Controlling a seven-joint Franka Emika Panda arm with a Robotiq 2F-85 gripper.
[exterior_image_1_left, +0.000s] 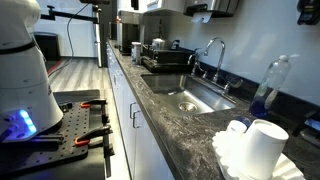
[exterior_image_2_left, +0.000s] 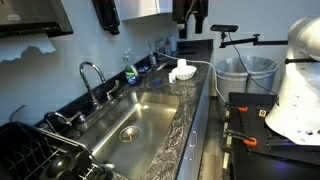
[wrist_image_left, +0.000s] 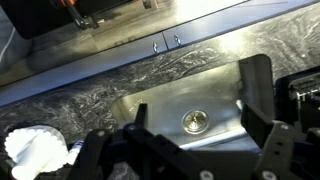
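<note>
My gripper is open high above the counter and sink, its two dark fingers wide apart with nothing between them. In exterior view 2 the gripper hangs at the top, pointing down. A steel sink lies beneath it in the wrist view. At the near right of exterior view 1, a large white cup rests on a white scalloped plate, beside a smaller white item. A clear bottle with blue in its lower part stands behind them.
The faucet rises behind the sink. A dark dish rack stands at one side of the sink, and a dark machine sits farther along. The counter front between sink and plate is clear.
</note>
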